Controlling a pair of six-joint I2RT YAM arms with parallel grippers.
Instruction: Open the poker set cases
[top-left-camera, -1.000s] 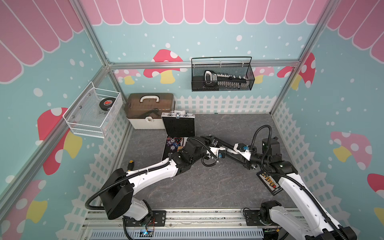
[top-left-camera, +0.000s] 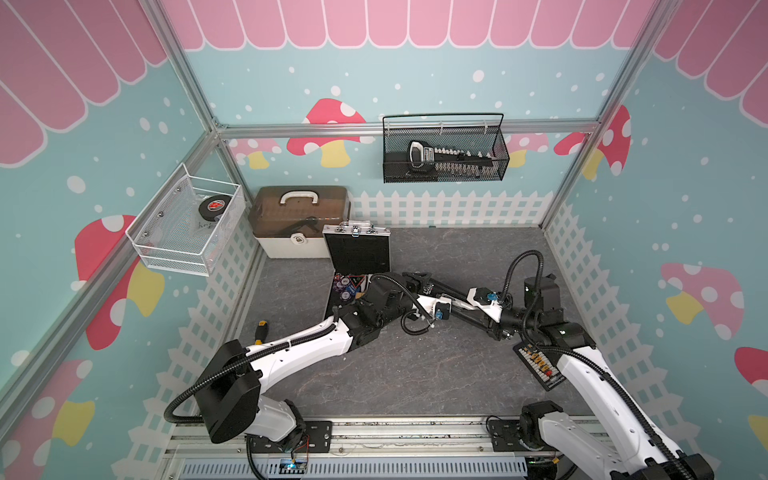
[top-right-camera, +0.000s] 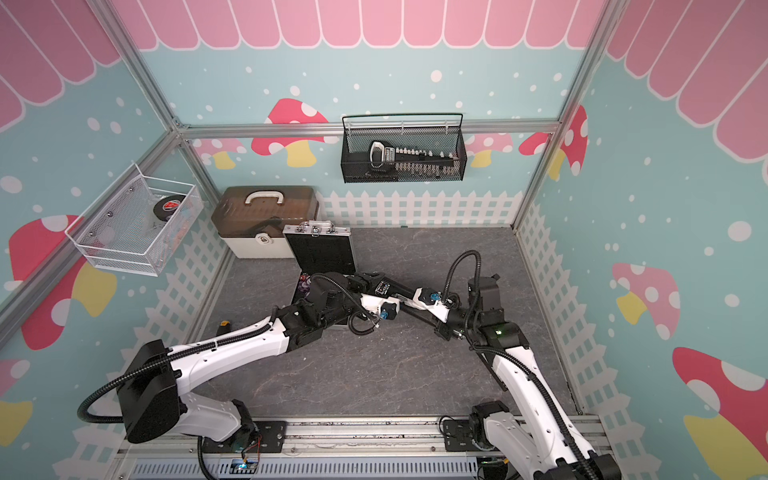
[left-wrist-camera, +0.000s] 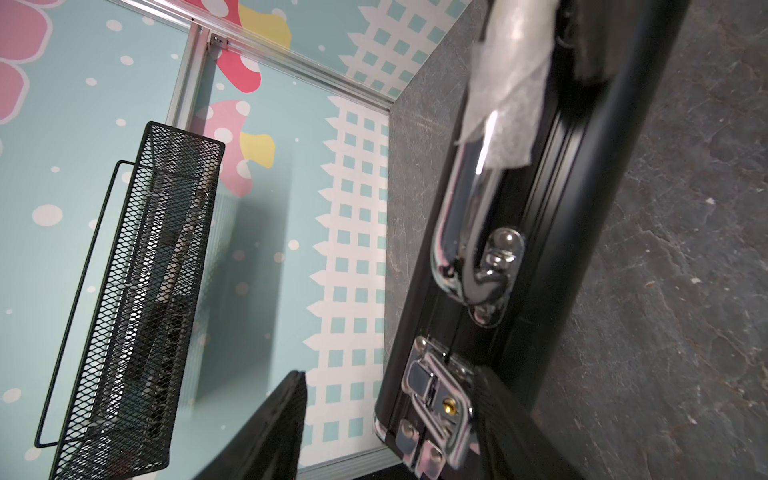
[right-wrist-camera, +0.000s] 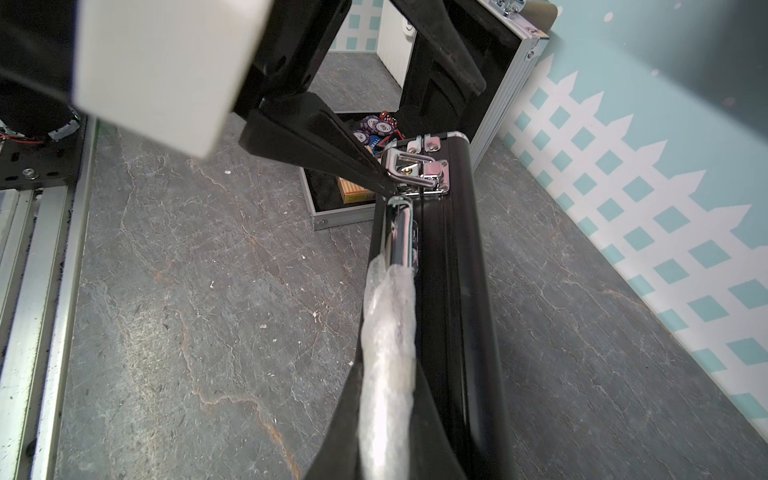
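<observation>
An open case (top-left-camera: 356, 252) with chips inside stands centre-left, behind my left arm. A second, black case (right-wrist-camera: 464, 280) lies under both grippers, its handle (left-wrist-camera: 460, 240) wrapped in clear film at one end and a metal latch (left-wrist-camera: 432, 384) beside it. My left gripper stands part open at that latch, one finger close against it; in the right wrist view its fingertip is just past the handle's end. My right gripper is shut at the handle's wrapped part; whether anything is between its fingers is hard to tell.
A brown-lidded toolbox (top-left-camera: 299, 220) stands at the back left. A tray of small parts (top-left-camera: 537, 364) lies under the right arm. A screwdriver (top-left-camera: 261, 332) lies at the left. Baskets hang on the back and left walls (top-left-camera: 444, 160). The front middle floor is clear.
My left arm has shifted very slightly near the latch, its elbow a little to the left. The right arm and open case look unchanged.
</observation>
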